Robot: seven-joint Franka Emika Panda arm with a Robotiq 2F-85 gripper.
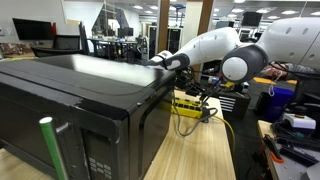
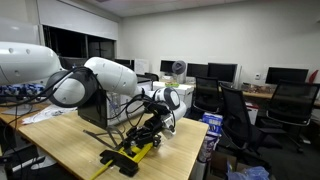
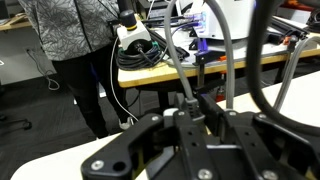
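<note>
In the wrist view my gripper is shut, and a grey cable point(image 3: 172, 45) runs down to its fingertips, seemingly pinched there. Its far end cannot be followed. Beside the gripper, low over the table, is a yellow block-like object point(image 1: 190, 108). In the second exterior view the yellow object point(image 2: 143, 153) is partly hidden by black gripper parts and dark pieces. Whether it touches the gripper cannot be told.
A large black microwave-like box point(image 1: 110, 105) fills the left of the first exterior view. The wooden table point(image 1: 200, 155) is bare in front of the gripper. Behind it, in the wrist view, a person point(image 3: 85, 70) stands by another table with coiled cables point(image 3: 145, 55).
</note>
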